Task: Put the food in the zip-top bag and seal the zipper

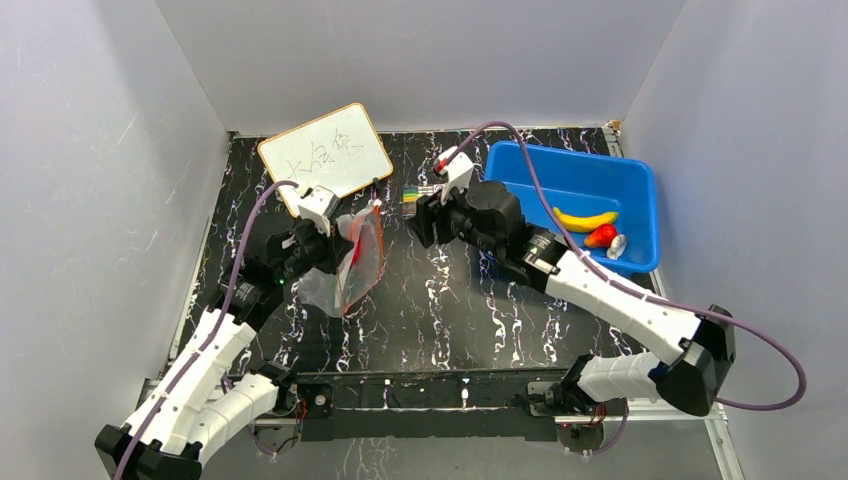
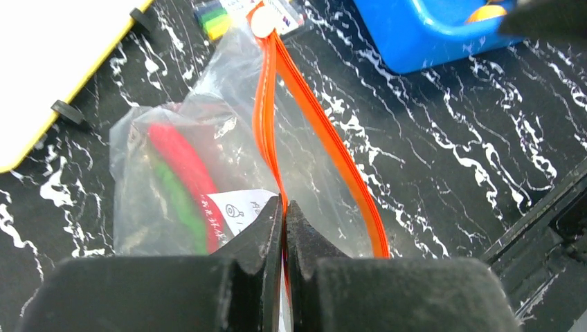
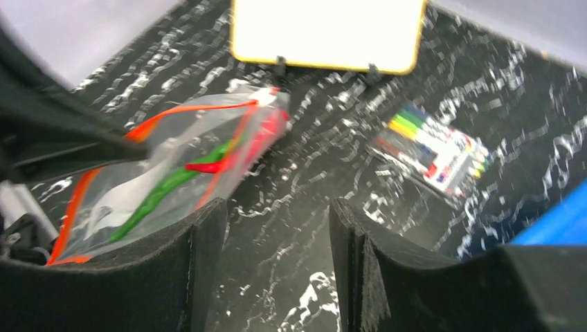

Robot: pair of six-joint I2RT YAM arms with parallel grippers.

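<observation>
The clear zip bag with an orange-edged mouth stands gaping on the dark table, with a red food piece and a green one inside. A white paper label shows through its side. My left gripper is shut on one orange edge of the mouth; the other edge hangs apart from it. At the top corner sits the white zip slider. To the right of the bag, clear of it, my right gripper is open with bare table visible between its fingers.
A blue bin at the right holds a banana, a red food piece and a whitish one. A whiteboard lies at the back left, a marker pack beside it. The front middle table is clear.
</observation>
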